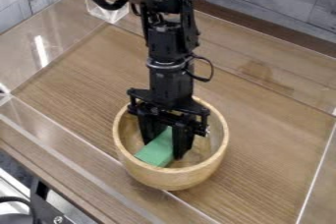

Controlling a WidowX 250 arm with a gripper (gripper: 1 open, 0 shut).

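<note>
A wooden bowl [184,175] sits near the front middle of the tabletop, with a green object [156,152] lying inside it. My black gripper [168,136] reaches straight down into the bowl over the green object, its fingertips at that object's upper part. The fingers are dark and overlap the object, so their exact hold on it is hard to see.
The wooden table [269,130] is clear to the right and left of the bowl. A small clear container [106,4] stands at the back left. Grey wooden boards run along the back, and cables lie beyond the front-left edge.
</note>
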